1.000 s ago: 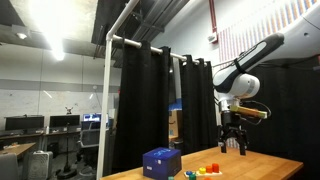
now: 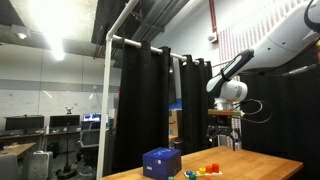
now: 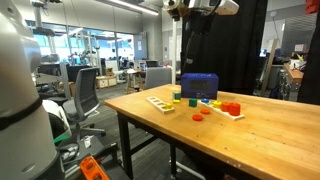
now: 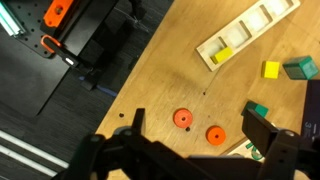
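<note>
My gripper hangs open above the wooden table (image 4: 150, 95), nothing between its fingers. In the wrist view, two red discs (image 4: 182, 118) lie on the table between and just beyond the fingers. A pale wooden tray with compartments (image 4: 208, 50) is farther up, with a yellow block (image 4: 224, 54) in it. Right of it sit a loose yellow block (image 4: 271, 69) and a green block (image 4: 300, 68); another green piece (image 4: 258, 108) lies near the right finger, which partly hides a pale board. Exterior view 2 shows a red round piece (image 3: 234, 108) on that board.
A blue box (image 3: 198, 88) stands at the back of the table, beyond the small pieces. The table's edge runs along the wrist view's left side, with dark floor beyond. In exterior view 2, the near right of the table (image 3: 270, 135) is clear.
In exterior view 1, the arm's wrist and gripper have shifted a little left. The pieces and the blue box look unmoved.
</note>
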